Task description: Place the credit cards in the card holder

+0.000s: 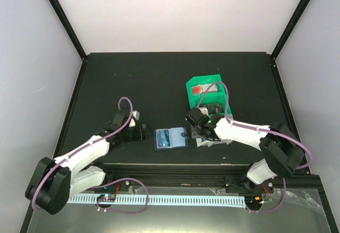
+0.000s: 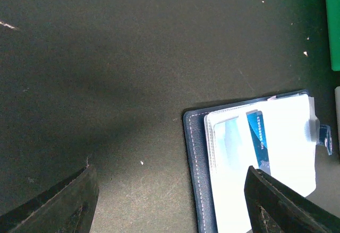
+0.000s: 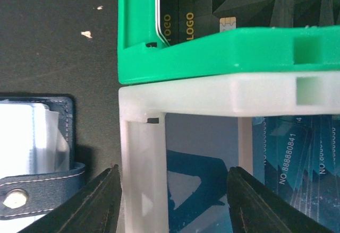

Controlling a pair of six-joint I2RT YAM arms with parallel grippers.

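Note:
The dark-blue card holder [image 1: 171,137] lies open on the table between my grippers, its clear sleeves facing up. A blue card [image 2: 258,137] shows in its left part, in the left wrist view. My left gripper [image 1: 142,132] is open to the left of the holder, with nothing between its fingers. Over the white tray's left wall [image 3: 144,177] stands my right gripper, open, fingers apart and empty. Inside that tray lie blue cards [image 3: 284,164], partly hidden by the right finger [image 3: 255,206]. Whether the fingertips touch the tray I cannot tell.
Behind the white tray, a green tray [image 3: 180,59] holds black cards [image 3: 249,5]. Farther back, a red and white card [image 1: 204,89] lies in another green compartment. The holder's strap [image 3: 53,188] sticks out towards the white tray. The table's left and back are otherwise clear.

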